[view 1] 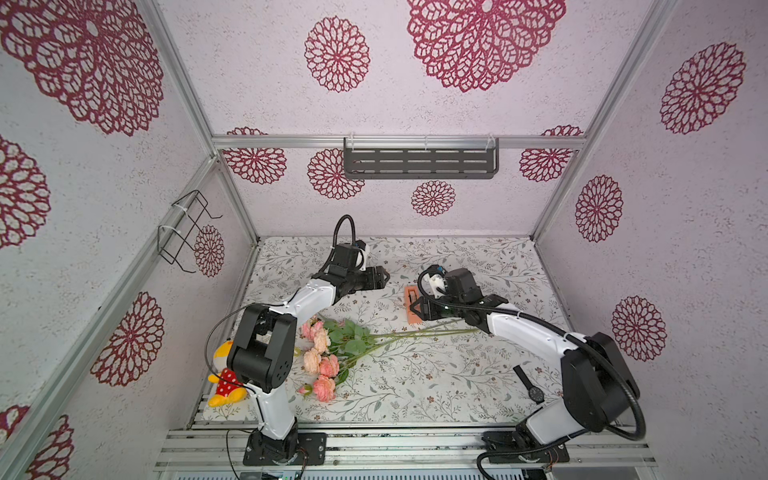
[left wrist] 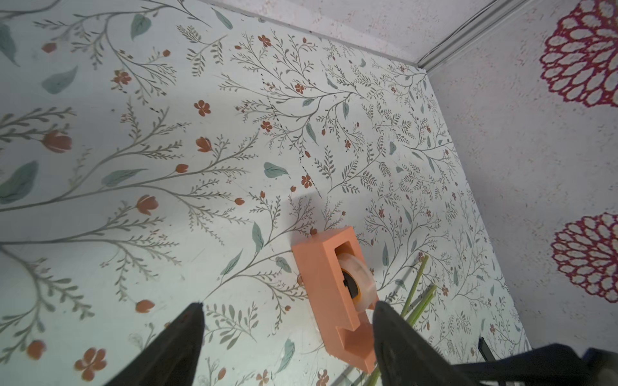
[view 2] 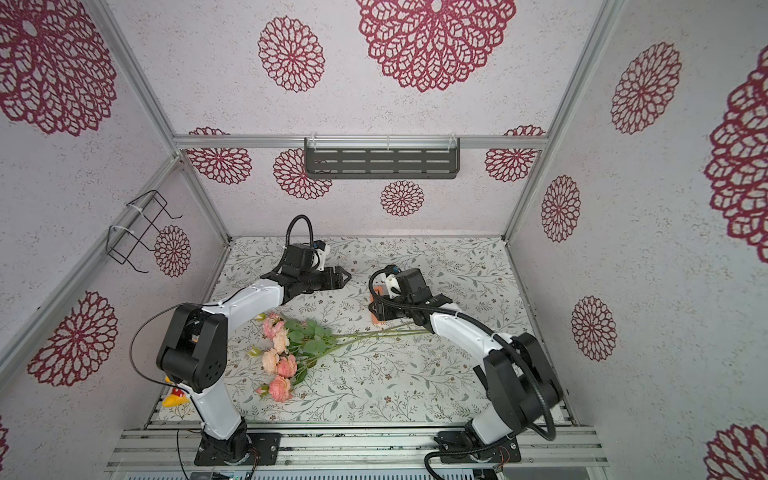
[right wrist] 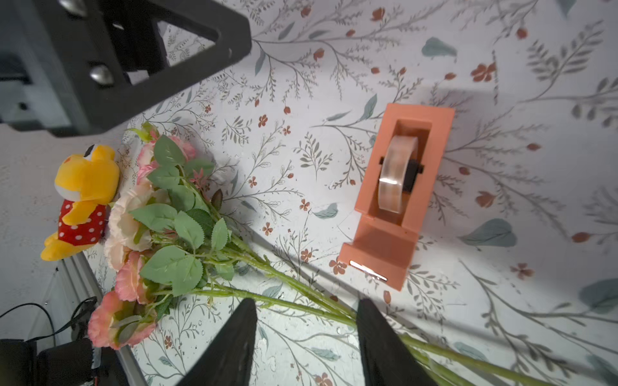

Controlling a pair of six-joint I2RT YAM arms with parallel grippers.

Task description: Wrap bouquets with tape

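An orange tape dispenser [left wrist: 316, 270] with a translucent roll stands upright on the patterned table, clear in both wrist views [right wrist: 392, 251]. My left gripper [view 1: 376, 278] hangs open above the table, left of and behind it, nothing between its fingers. My right gripper is over the dispenser's front side, open and empty. The bouquet of pink and peach roses [right wrist: 132, 276] lies at the left front, its long green stems [view 1: 424, 334] running right, just in front of the dispenser.
A yellow plush toy [view 1: 228, 392] lies at the left front edge. A dark strapped object [view 1: 528, 384] lies at the right front. The back of the table is clear. A grey shelf [view 1: 420, 160] hangs on the back wall.
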